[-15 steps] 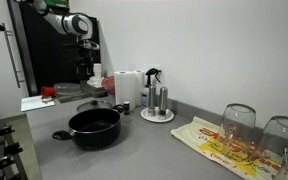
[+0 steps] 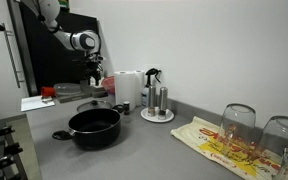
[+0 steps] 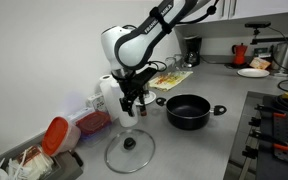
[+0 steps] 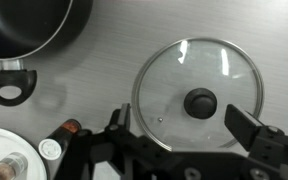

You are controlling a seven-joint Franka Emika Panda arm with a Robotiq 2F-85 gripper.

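Note:
A glass lid (image 4: 164,80) with a black knob (image 4: 200,103) lies flat on the grey counter. In the wrist view the knob appears just ahead of the space between my fingertips. My gripper stands open above the lid, its fingers wide apart and nothing between them. Exterior view 2 shows the gripper (image 3: 133,106) hanging over the far edge of the lid (image 3: 114,154), clear of its knob (image 3: 129,143). A black pan (image 2: 94,127) rests on the counter, uncovered and empty; the lid is apart from it.
A white plate (image 4: 31,157) with bottles and a small dark jar (image 4: 64,131) are close by on the left in the wrist view. Red and white bowls (image 3: 60,133) are near the lid. Two glass jars (image 2: 238,123) stand on a cloth (image 2: 202,139); the front counter is clear.
In exterior view 1 the arm's upper part has come down and shifted slightly right. The pan and the other counter items have not moved.

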